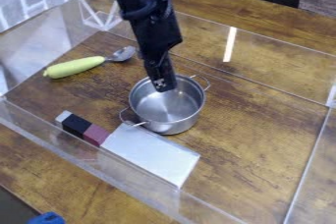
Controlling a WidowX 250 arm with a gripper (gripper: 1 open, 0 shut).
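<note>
A steel pot (167,112) with two side handles sits on the wooden board. My dark gripper (163,81) is just over the pot's back rim, pointing down; it looks shut, with nothing seen between its fingers. A metal spoon with a pale green handle (73,67) lies at the left.
A cleaver (151,156) with a dark handle lies in front of the pot. Clear walls edge the wooden surface (256,100), whose right and back areas are free. A blue object (46,217) shows at the bottom left corner.
</note>
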